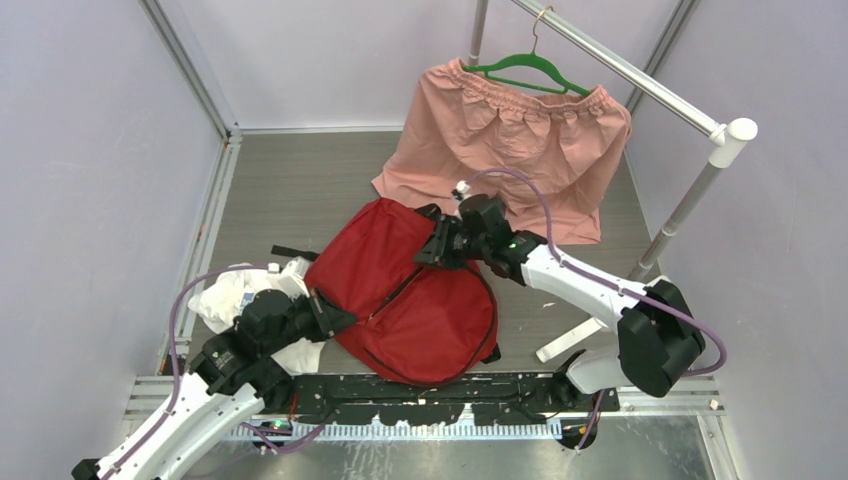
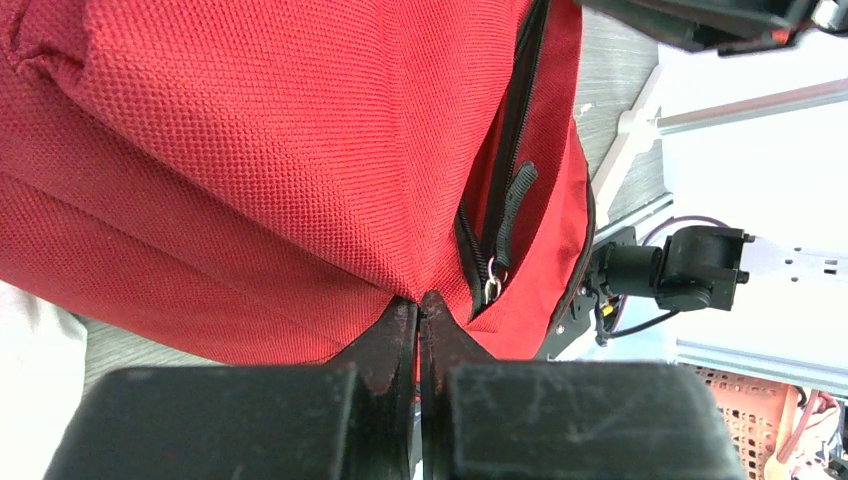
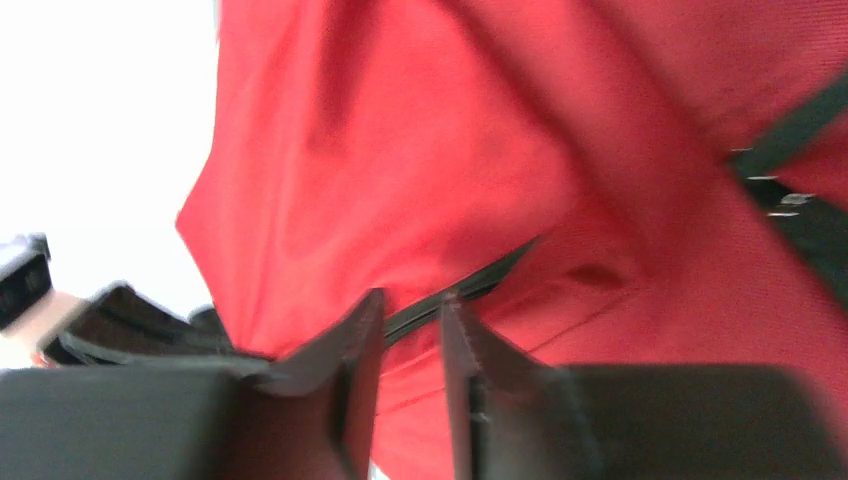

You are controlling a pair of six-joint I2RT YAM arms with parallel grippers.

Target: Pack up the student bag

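Observation:
The red bag [image 1: 420, 330] lies on the floor with a zipper across it. My left gripper [image 1: 332, 318] is shut at the bag's left part; in the left wrist view its fingertips [image 2: 420, 310] pinch at the red fabric beside the zipper pull [image 2: 494, 275], though how much is between them is hard to tell. My right gripper [image 1: 432, 250] is over the bag's upper middle, near the zipper's upper end; its view is blurred, with a small gap between the fingers.
A white cloth [image 1: 230, 295] lies left of the bag. Pink shorts [image 1: 500, 140] hang on a green hanger [image 1: 530, 62] from the rack [image 1: 640, 75] behind. Bare floor shows at the back left and right.

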